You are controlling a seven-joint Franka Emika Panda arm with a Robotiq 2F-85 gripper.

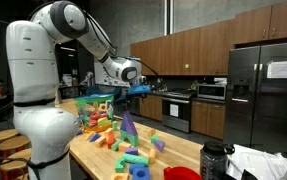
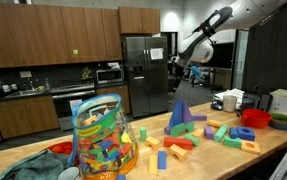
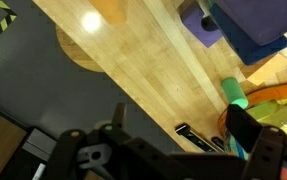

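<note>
My gripper (image 1: 139, 90) is raised high over the wooden table (image 1: 183, 151), open and with nothing between its fingers. It also shows above the table in the second exterior view, as a gripper (image 2: 176, 68) well clear of the blocks. Below it stands a tall purple block (image 1: 129, 125) among several coloured blocks. Green blocks (image 1: 134, 158) and a blue block (image 1: 140, 173) lie nearer the arm's base. In the wrist view the two dark fingers (image 3: 103, 147) stand wide apart, with bare table and dark floor between them.
A clear bag of coloured blocks (image 2: 105, 140) stands on the table. A black canister (image 1: 214, 161), a red bowl (image 1: 182, 173) and white papers (image 1: 258, 162) are near its edge. Round stools (image 1: 13, 146) stand beside the table.
</note>
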